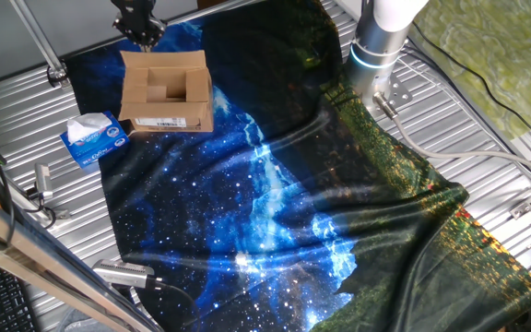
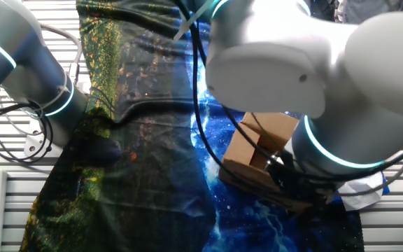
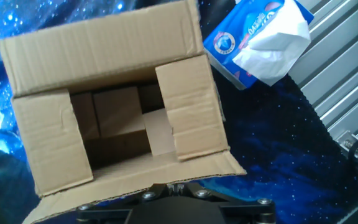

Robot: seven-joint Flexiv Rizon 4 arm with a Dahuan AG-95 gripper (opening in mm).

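An open cardboard box [image 1: 167,111] stands on the dark, star-printed cloth, and its interior looks empty apart from its own cardboard in the wrist view. My black gripper [image 1: 146,46] is at the box's far side, right by the top edge of the raised far flap [image 1: 164,63]. In the wrist view the gripper appears shut, its tips together beside the edge of that flap [image 3: 138,177]. Nothing shows between them. Whether they touch the cardboard cannot be told. The arm largely hides the gripper in exterior view 2.
A blue tissue box [image 1: 95,143] with white tissue sticking out stands close to the box's left. The wrinkled cloth [image 1: 238,212] in front is clear. A metal frame post [image 1: 40,37] rises at the far left.
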